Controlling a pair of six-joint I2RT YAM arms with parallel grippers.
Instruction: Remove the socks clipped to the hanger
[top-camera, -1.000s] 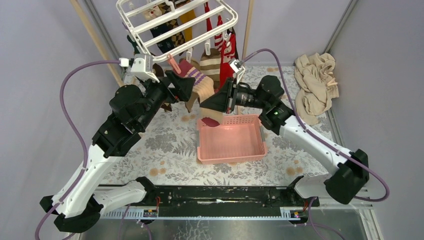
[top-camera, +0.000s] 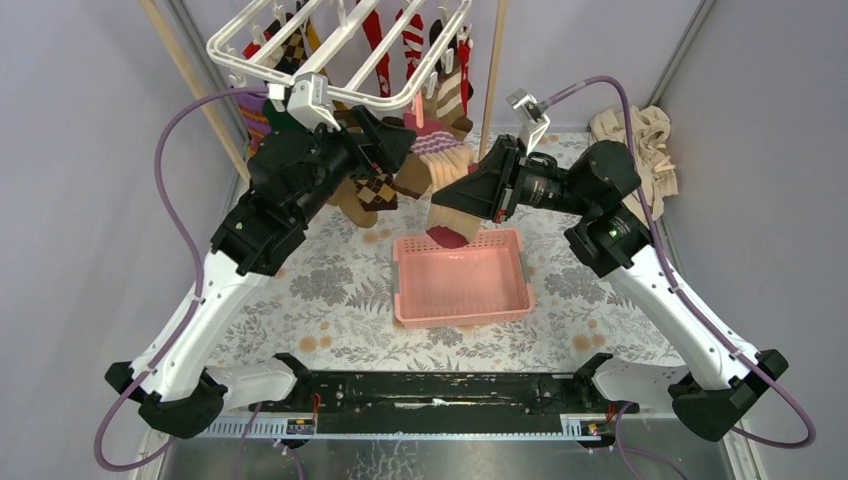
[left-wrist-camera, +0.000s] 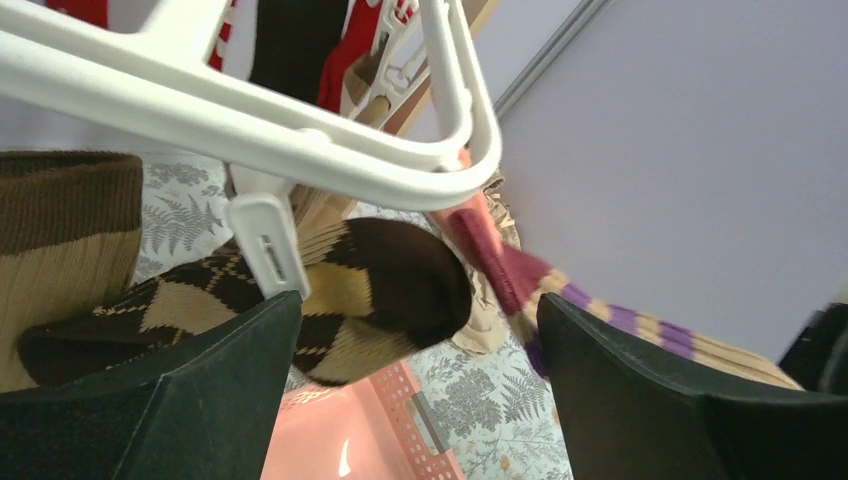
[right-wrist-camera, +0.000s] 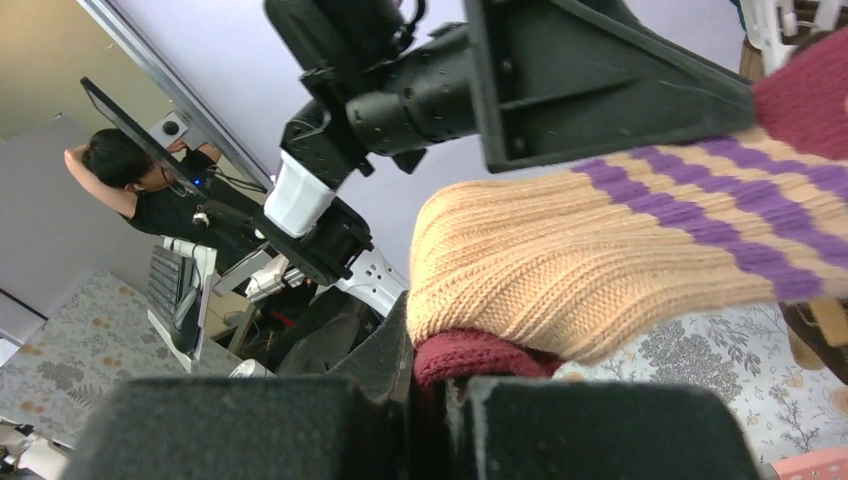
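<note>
A cream sock (top-camera: 457, 168) with purple stripes and maroon ends stretches from a pink clip (top-camera: 418, 108) on the white hanger (top-camera: 345, 90) to my right gripper (top-camera: 447, 197), which is shut on its heel. In the right wrist view the sock's maroon edge (right-wrist-camera: 480, 355) goes in between the closed fingers. My left gripper is open just below the hanger's corner. Its right finger (left-wrist-camera: 625, 385) lies close to the sock near the pink clip; whether they touch I cannot tell. Nothing is gripped between the left fingers.
Several other socks hang behind, among them a brown-and-tan patterned one (left-wrist-camera: 345, 295) close beyond the left fingers. A pink basket (top-camera: 460, 322) stands on the floral surface below. Beige cloth (top-camera: 640, 150) lies at the back right. The front of the surface is clear.
The hanger has turned, carrying the pink clip and its sock end to the right. My right gripper has moved right with the sock's heel in it. The left gripper has shifted right, near the clip.
</note>
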